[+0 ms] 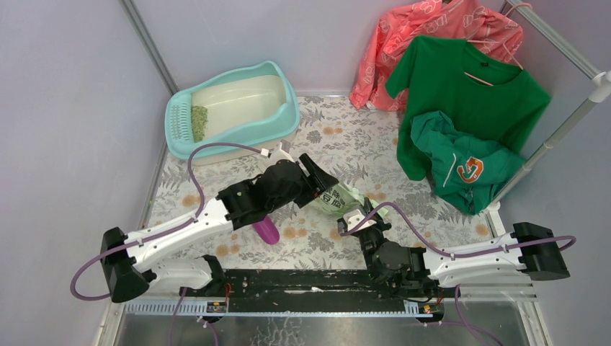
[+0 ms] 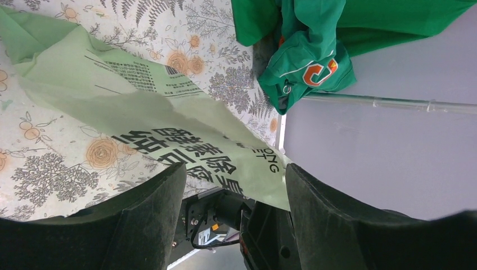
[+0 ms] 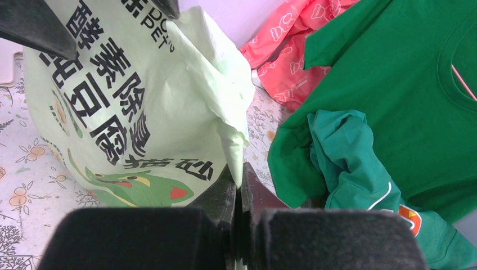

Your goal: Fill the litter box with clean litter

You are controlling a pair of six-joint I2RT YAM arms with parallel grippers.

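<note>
A pale green litter bag (image 1: 333, 200) with black print lies between my arms. My right gripper is shut on a folded edge of it. My left gripper stands open above the bag's printed side; in the right wrist view its dark fingers hang over the bag's top. The turquoise litter box (image 1: 246, 132) sits at the back left, with a patch of greenish litter (image 1: 199, 122) at its left end and a pale bare floor elsewhere.
A purple object (image 1: 266, 231) lies below my left arm. Red (image 1: 389, 58) and green clothes (image 1: 465, 94) hang at the right on a rack (image 1: 547, 144). Patterned floor is clear between the box and clothes.
</note>
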